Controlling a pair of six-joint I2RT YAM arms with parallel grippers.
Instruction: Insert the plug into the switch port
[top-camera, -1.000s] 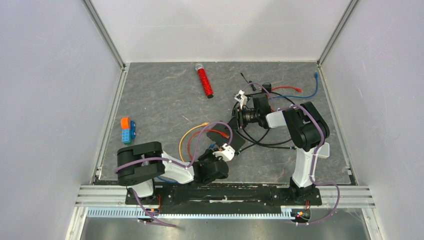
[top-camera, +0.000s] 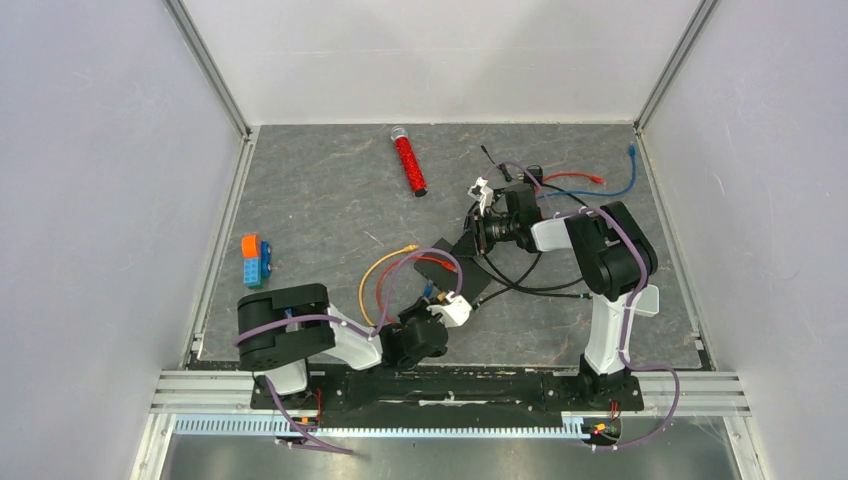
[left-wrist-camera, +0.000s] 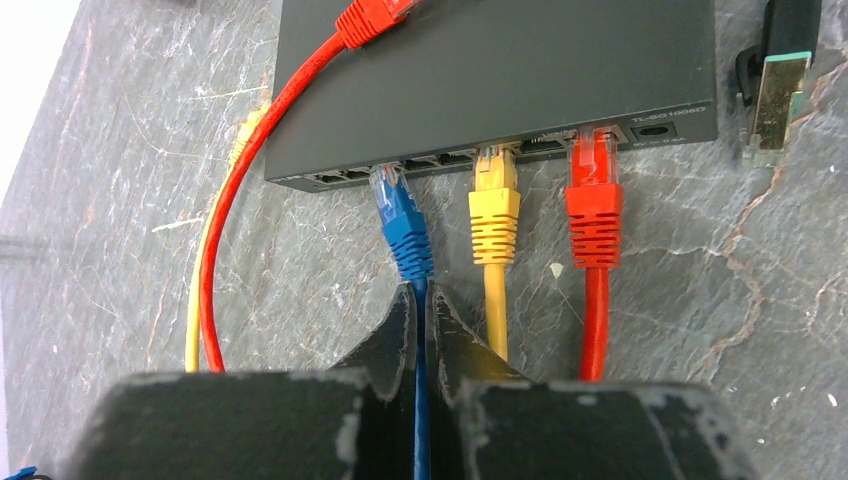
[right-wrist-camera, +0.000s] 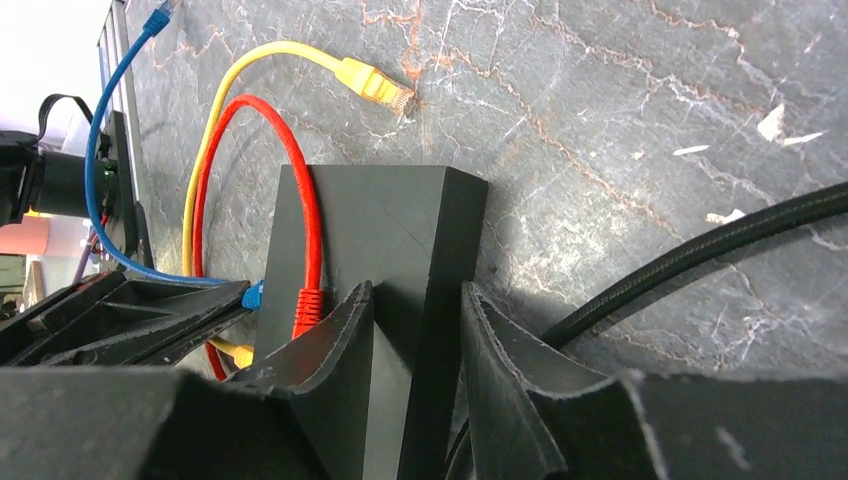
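The black switch (left-wrist-camera: 500, 70) shows its port row in the left wrist view. My left gripper is shut on the blue cable, whose plug (left-wrist-camera: 402, 225) has its clear tip at a port; how deep it sits is unclear. Yellow (left-wrist-camera: 494, 225) and red (left-wrist-camera: 594, 225) plugs sit in ports to its right. My right gripper stands part open at the switch's end in the right wrist view, over the dark casing (right-wrist-camera: 350, 210); whether it touches is unclear.
A loose red plug (left-wrist-camera: 365, 22) lies on the switch. A red cylinder (top-camera: 408, 160) and toy blocks (top-camera: 255, 262) lie apart on the floor. Black cables (right-wrist-camera: 700, 250) run beside the switch. The back left floor is mostly clear.
My left gripper and wrist have shifted slightly left in the top view. The right arm has barely moved.
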